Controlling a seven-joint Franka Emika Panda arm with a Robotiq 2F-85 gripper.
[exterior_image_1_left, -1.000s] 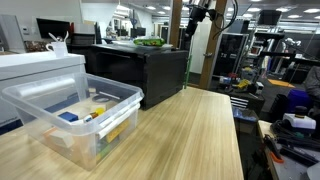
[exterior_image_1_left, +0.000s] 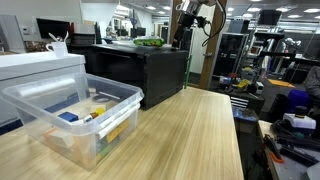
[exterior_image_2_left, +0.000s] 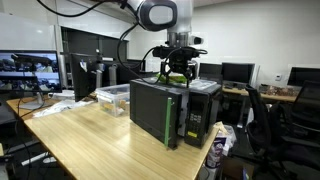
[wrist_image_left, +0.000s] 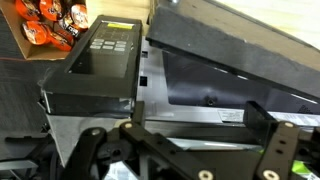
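My gripper is open, its dark fingers (wrist_image_left: 136, 141) spread apart at the bottom of the wrist view with nothing held between them. Below it lies a dark microwave with a keypad panel (wrist_image_left: 112, 38) on the left. A long dark bar (wrist_image_left: 235, 42) slants across the upper right, probably the microwave's door; how far it stands open I cannot tell. In the second exterior view the gripper (exterior_image_2_left: 182, 56) hangs over the front part of the black microwave (exterior_image_2_left: 150, 105). Green items (exterior_image_1_left: 150, 42) rest on top of the microwave.
A clear plastic bin (exterior_image_1_left: 78, 118) holding small coloured objects stands on the wooden table (exterior_image_1_left: 190, 135). Red-orange wrapped packets (wrist_image_left: 45, 28) lie near the keypad side in the wrist view. Much of the tabletop before the microwave is bare. An office chair (exterior_image_2_left: 280, 125) stands off to the right.
The arm at the top right has shifted slightly towards the microwave. The bin, microwave and green items look unmoved.
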